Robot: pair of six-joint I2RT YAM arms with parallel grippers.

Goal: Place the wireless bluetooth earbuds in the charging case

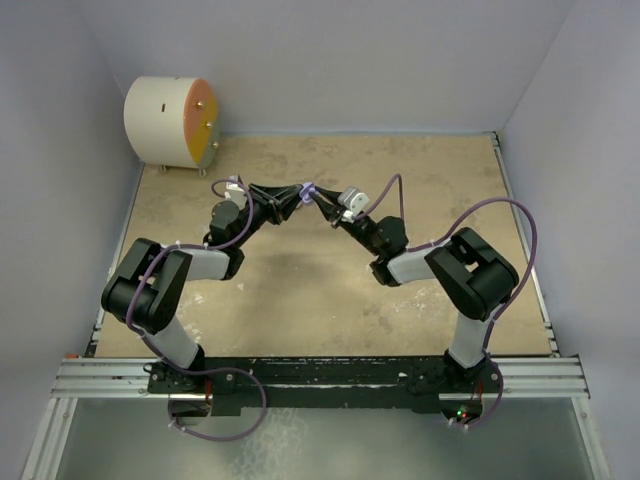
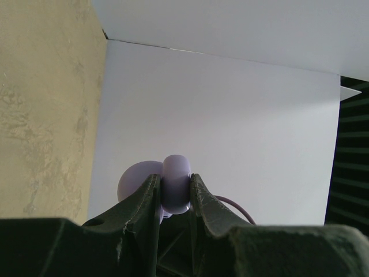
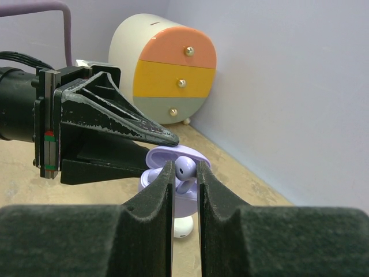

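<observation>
The lilac charging case has its lid open and is held in the air by my left gripper (image 1: 296, 196), shut on it; in the left wrist view the case (image 2: 176, 182) sits between those fingertips. My right gripper is shut on a lilac earbud (image 3: 185, 168), its stem pointing into the opened case. Whether the earbud rests in its slot cannot be told. A white earbud-like piece (image 3: 183, 227) lies on the table below the case.
A rounded cabinet (image 1: 160, 120) with coloured drawer fronts stands at the back left. The table (image 1: 440, 170) is otherwise clear, bordered by pale walls.
</observation>
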